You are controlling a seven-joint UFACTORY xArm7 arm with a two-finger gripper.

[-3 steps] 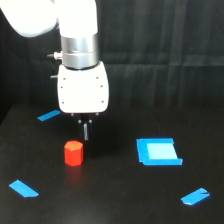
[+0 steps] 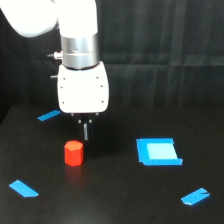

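Observation:
A small red block with an angular, many-sided outline rests on the black table, left of the middle in the camera view. My gripper hangs from the white arm end, with its thin dark fingers pointing down, just above and slightly right of the block in the picture. Whether the fingers touch the block or stand behind it is hard to tell. The gripper is too small and dark to read as open or shut, and nothing shows held in it.
To the right lies a pale blue square edged with blue tape. Blue tape strips mark the table at front left, front right and back left. The dark surface between them is clear, with a black curtain behind.

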